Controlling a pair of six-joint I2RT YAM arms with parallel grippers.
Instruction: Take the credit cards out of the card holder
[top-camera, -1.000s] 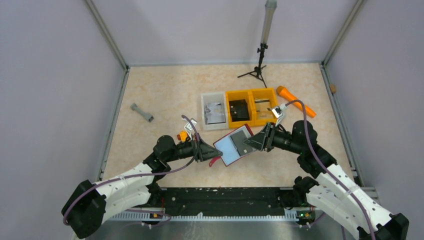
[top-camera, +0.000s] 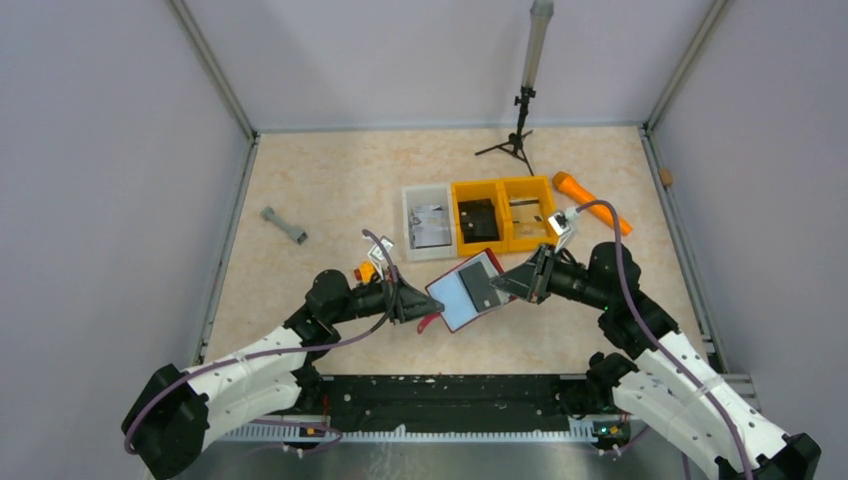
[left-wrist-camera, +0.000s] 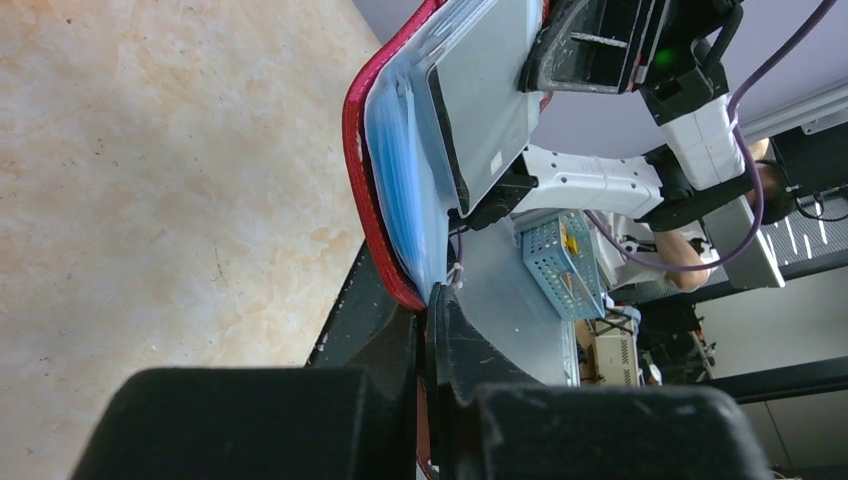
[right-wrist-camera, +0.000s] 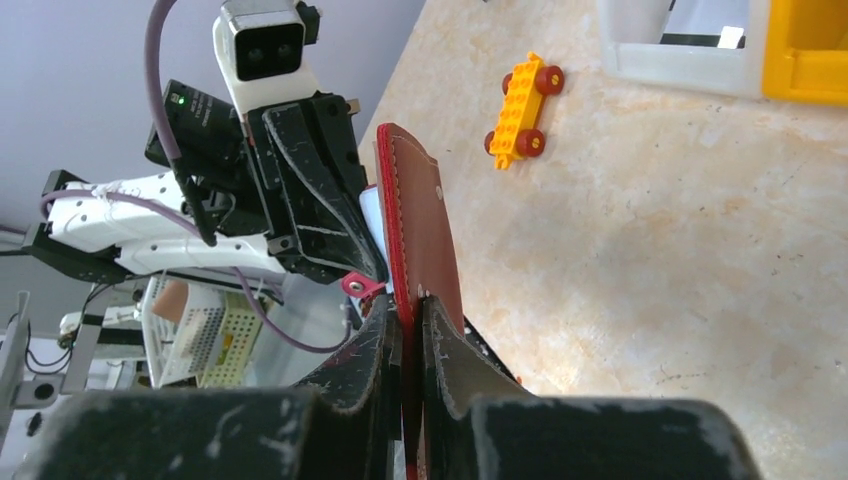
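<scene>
The red-brown card holder (top-camera: 452, 296) is held open between my grippers, showing pale blue sleeves (left-wrist-camera: 405, 170) and a grey card (left-wrist-camera: 480, 100). My left gripper (top-camera: 436, 308) is shut at its lower-left corner; in the left wrist view the holder's edge runs into the fingertips (left-wrist-camera: 428, 310), which meet closely. My right gripper (top-camera: 505, 283) is shut on the holder's right side; in the right wrist view the brown cover (right-wrist-camera: 425, 230) with red stitched edge stands between its fingers.
Behind lie a white bin (top-camera: 410, 225) and yellow bins (top-camera: 500, 245). A toy car (right-wrist-camera: 518, 110) sits near the white bin, an orange microphone (top-camera: 600, 208) at the right, a grey object (top-camera: 282, 225) at the left. A tripod (top-camera: 517, 140) stands at the back.
My right gripper and arm have shifted slightly to the right over the last second. The left arm looks unchanged.
</scene>
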